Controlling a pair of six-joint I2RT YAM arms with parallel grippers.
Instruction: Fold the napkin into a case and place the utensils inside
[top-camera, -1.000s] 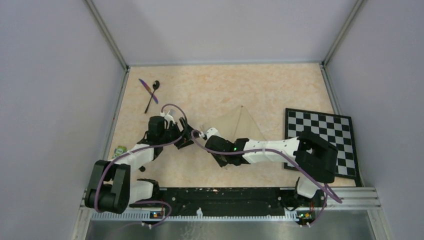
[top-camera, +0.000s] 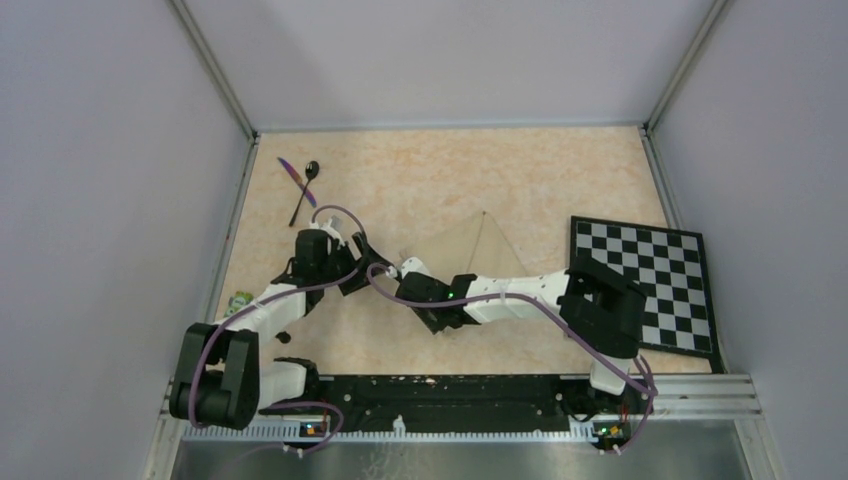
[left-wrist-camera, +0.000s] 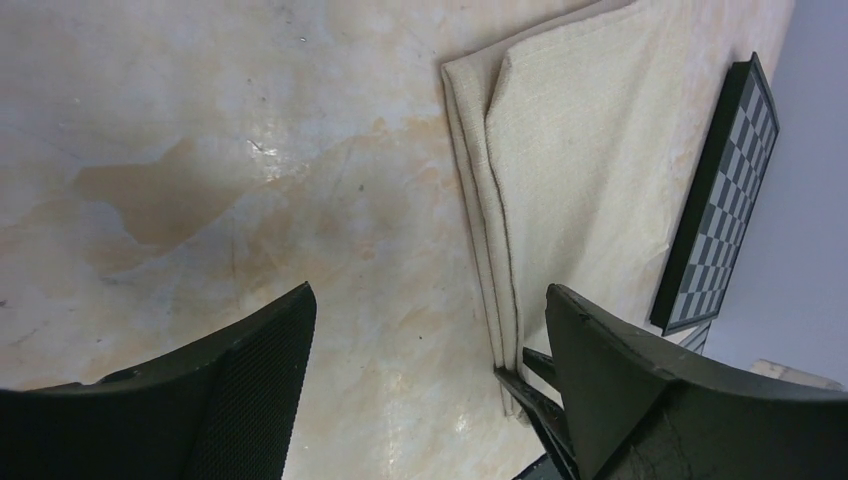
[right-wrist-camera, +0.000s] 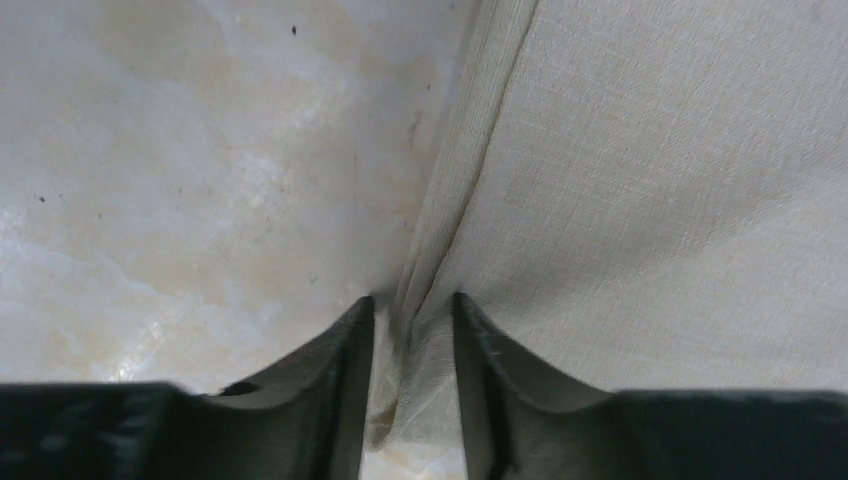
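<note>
The beige napkin (top-camera: 465, 245) lies on the table, partly hidden under my right arm. Its folded left edge runs as a narrow layered strip in the left wrist view, where the napkin (left-wrist-camera: 600, 130) spreads to the right. My right gripper stands at the near end of that edge, its separated fingertips on either side of the fold. To the left of the cloth is my left gripper, open over bare table. A dark spoon (top-camera: 311, 171) and a multicoloured knife (top-camera: 290, 170) lie crossed at the back left.
A black-and-white checkered board (top-camera: 645, 285) takes up the right side. A small green item (top-camera: 238, 301) is at the left edge, partly behind my left arm. The back middle of the table (top-camera: 400, 170) is bare.
Both arms have shifted slightly leftward in the top view, the right one more at its elbow. The visible napkin, spoon and knife look unmoved.
</note>
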